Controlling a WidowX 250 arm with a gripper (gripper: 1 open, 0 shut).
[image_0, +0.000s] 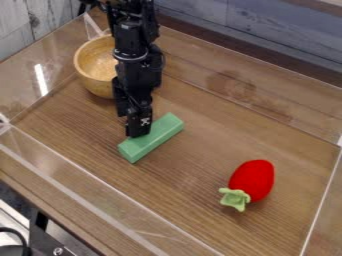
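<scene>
The black arm reaches down from the top of the view, and its open gripper (138, 118) hangs low at the upper-left end of a green rectangular block (158, 140), which lies diagonally on the wooden table (80, 175). Whether the fingertips touch the block is unclear.
A yellow-tan bowl (95, 70) sits behind the arm at the upper left. A red strawberry-like object (253, 180) with a pale green top lies at the lower right. The upper right and lower middle of the table are clear. A black cable shows at the lower-left corner.
</scene>
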